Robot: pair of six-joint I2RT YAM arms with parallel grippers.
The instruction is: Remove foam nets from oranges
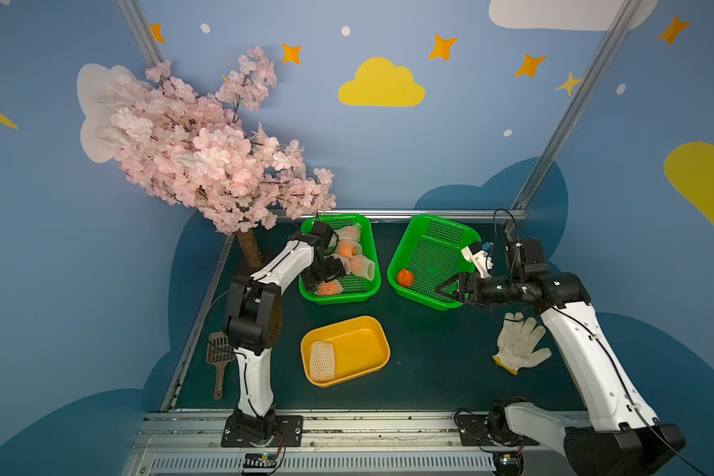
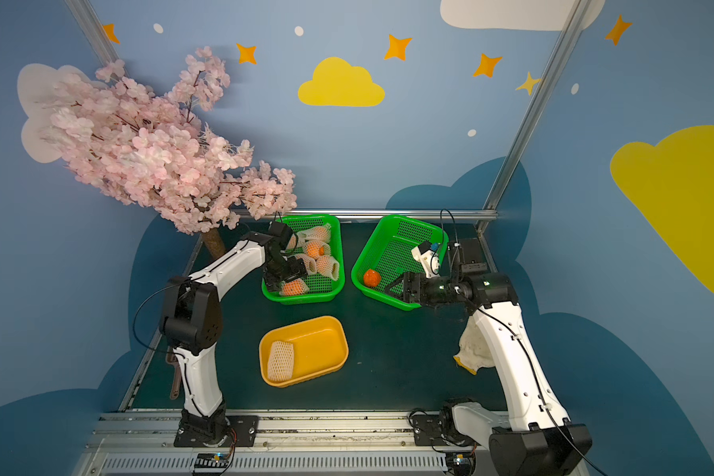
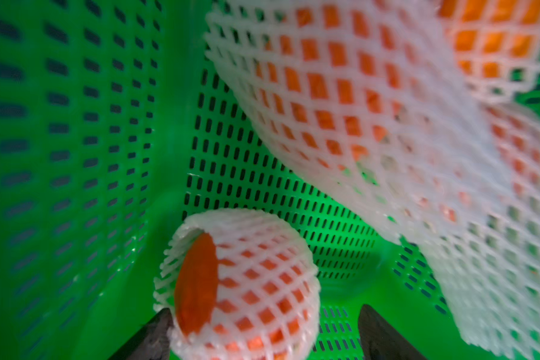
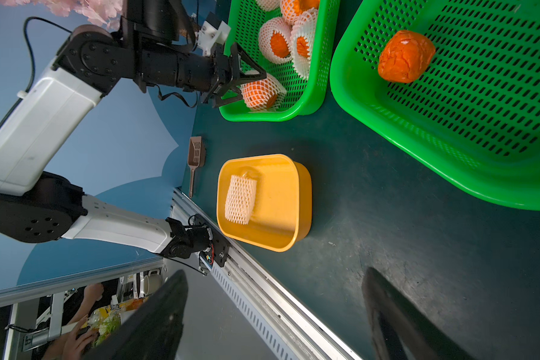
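Note:
In the left green basket, several oranges in white foam nets lie piled at the back and right (image 4: 273, 40). A netted orange (image 3: 240, 282) sits at the basket's front, bare peel showing at its net's opening, between the open fingers of my left gripper. A bare orange (image 4: 405, 57) lies in the right green basket. My right gripper is open and empty, held over that basket's right part in the top views. An empty foam net (image 4: 240, 199) lies in the yellow tray (image 4: 279, 198).
A blossom tree (image 1: 198, 158) leans over the back left. A brown scoop (image 1: 219, 349) lies at the left edge and a white glove (image 1: 519, 341) at the right. The table (image 1: 436, 357) is clear at the front middle.

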